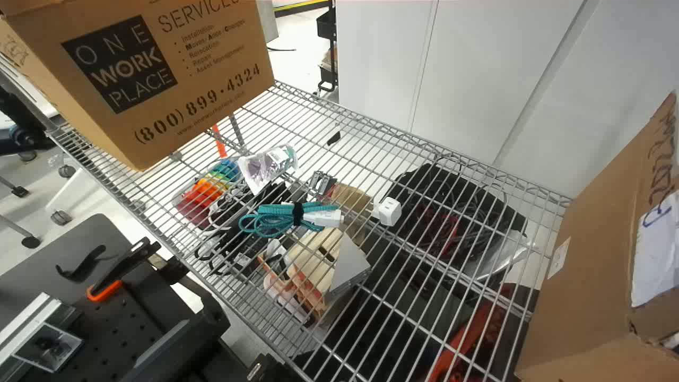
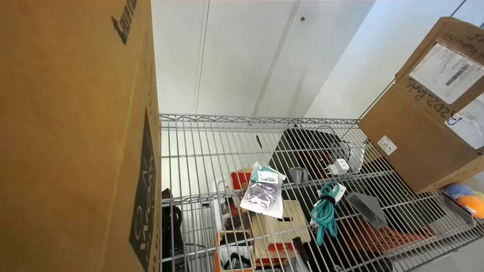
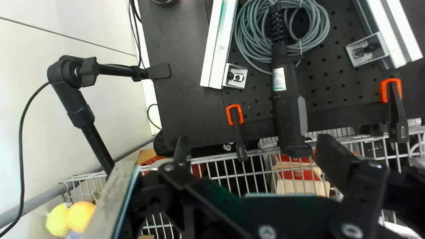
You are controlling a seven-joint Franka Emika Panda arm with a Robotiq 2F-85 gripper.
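In the wrist view my gripper is open, its two dark fingers wide apart and nothing held between them. Beyond them lie the black pegboard table and the shelf's edge. Neither exterior view clearly shows the gripper. On the wire shelf (image 1: 388, 318) rests a bundled teal cable (image 2: 324, 213) with a dark tie. A clear plastic packet (image 2: 264, 190) with purple and teal contents lies left of it in exterior view 2. A white plug adapter (image 1: 386, 210), a grey wedge (image 1: 348, 264) and a small metallic piece (image 2: 298, 175) are also on the shelf.
Cardboard boxes stand at both shelf ends, one left (image 1: 191, 95) and one right (image 1: 592, 267). Bins and tools show through the wires below. On the table are a black handheld device (image 3: 289, 103), coiled grey cable (image 3: 249, 36) and orange-tipped clamps (image 3: 235, 115). The shelf's back left is bare.
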